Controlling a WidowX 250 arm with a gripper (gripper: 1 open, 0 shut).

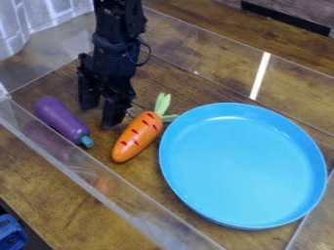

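The black robot arm (117, 39) comes down from the top to a gripper (104, 107) low over the table, between a purple eggplant-like toy (62, 119) on the left and an orange carrot (135, 140) on the right. The carrot lies slanted, green leaves up and to the right. The fingers are dark against the wood, so their state is unclear.
A large blue plate (241, 164) fills the right of the table (209, 59). A transparent wall runs along the lower left, with a blue object (10, 232) outside it. Bare wood is free at the upper right.
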